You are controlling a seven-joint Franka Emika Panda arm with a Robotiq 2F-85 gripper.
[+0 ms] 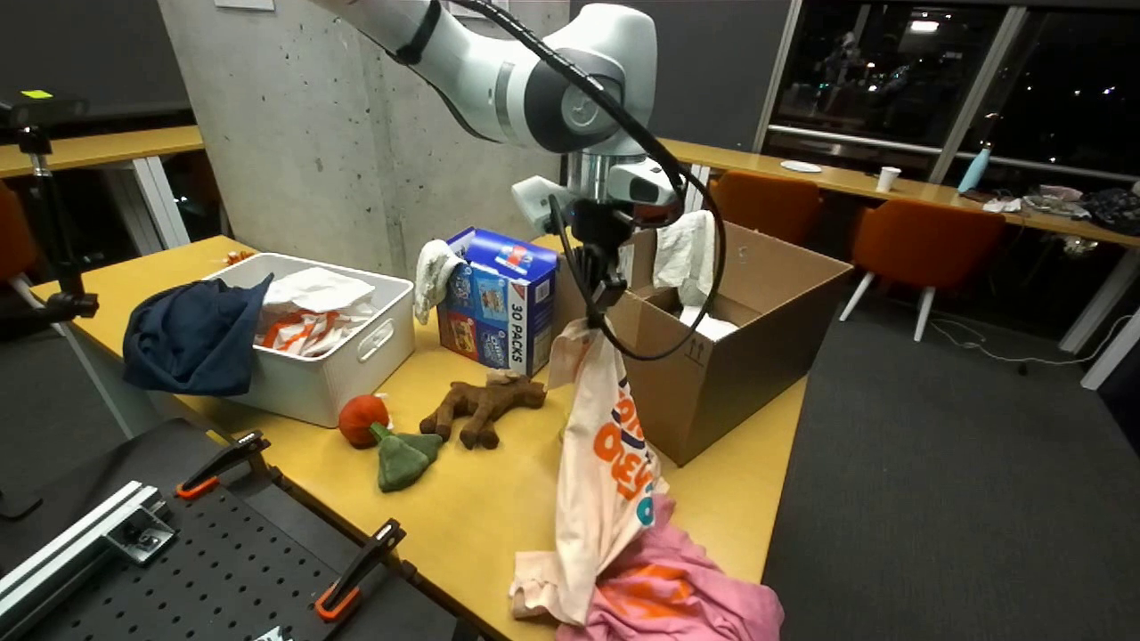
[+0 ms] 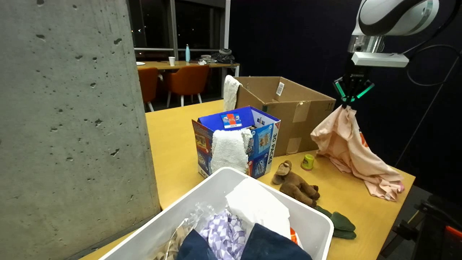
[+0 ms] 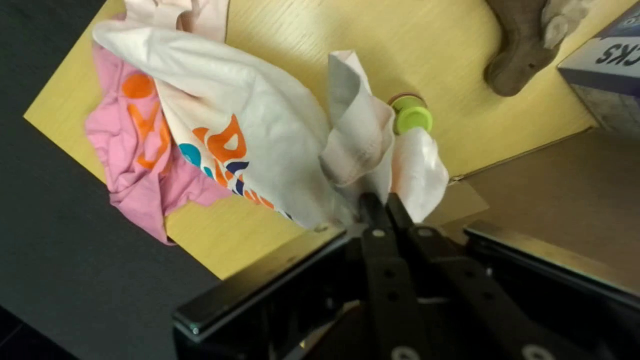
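A pale peach shirt (image 1: 600, 470) with orange and blue lettering hangs from my gripper (image 1: 605, 310), its lower end resting on the table. In the wrist view the gripper is shut with a bunched fold of the peach shirt (image 3: 264, 114) between its fingertips. Seen from the other side, the gripper (image 2: 345, 105) pinches the top of the raised shirt (image 2: 346, 143). A pink shirt (image 1: 684, 588) with orange print lies crumpled on the table, partly under the peach one.
An open cardboard box (image 1: 737, 374) stands close behind the gripper. Nearby are a blue snack box (image 1: 497, 304), a brown plush animal (image 1: 481, 408), a small yellow-green tub (image 2: 308, 162), and red and green plush pieces. A white bin (image 1: 310, 379) holding cloth is at the left.
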